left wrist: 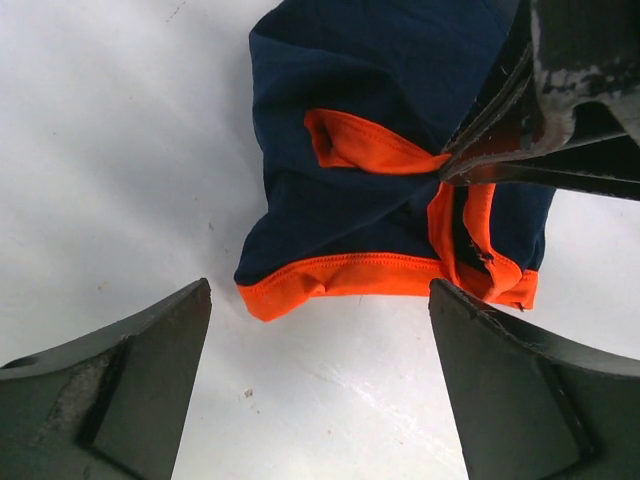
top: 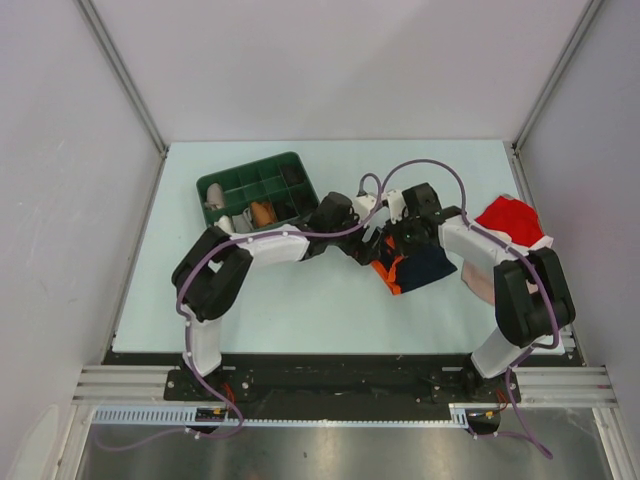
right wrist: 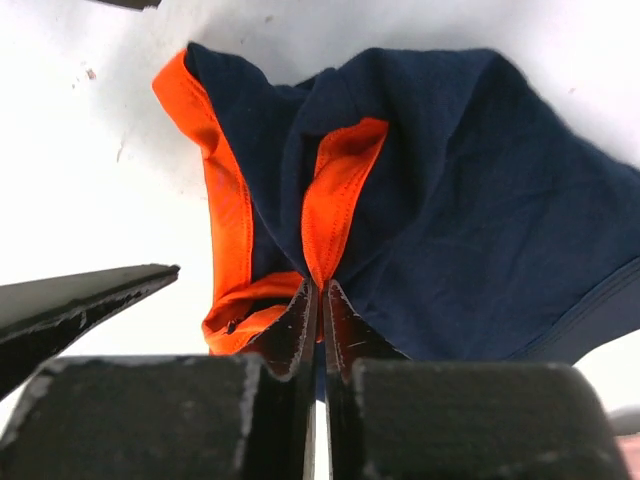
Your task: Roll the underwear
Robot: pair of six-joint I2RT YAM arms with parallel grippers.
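Navy underwear (top: 430, 270) with orange bands lies on the white table, folded and bunched on its orange side; it fills much of both wrist views (left wrist: 350, 220) (right wrist: 480, 240). My left gripper (top: 368, 245) is open over the cloth's orange edge, nothing clearly between its fingers. My right gripper (top: 398, 240) is shut, its tips at a raised orange fold; whether cloth is pinched between them is hard to tell. It appears at the top right of the left wrist view.
A green divided box (top: 245, 175) with rolled items stands at the back left. Red cloth (top: 508, 215) and pale pink cloths lie at the right. The front middle table is clear.
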